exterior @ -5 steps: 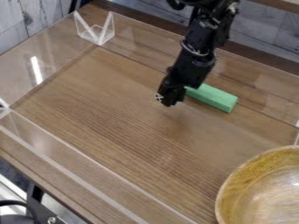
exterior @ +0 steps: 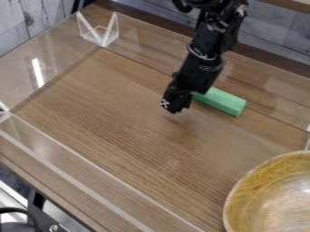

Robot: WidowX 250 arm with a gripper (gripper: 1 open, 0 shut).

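Note:
The black arm reaches down from the top of the view, and its gripper [exterior: 173,101] is low over the middle of the wooden table, shut; nothing clearly shows between its fingers. A green block [exterior: 223,102] lies just right of the gripper, partly behind it. I cannot tell whether they touch.
A large pale yellow bowl [exterior: 269,195] sits at the front right. A small clear plastic V-shaped piece [exterior: 100,32] stands at the back left. The left and front of the table [exterior: 109,136] are otherwise clear. A pale grey wall [exterior: 273,41] runs along the back.

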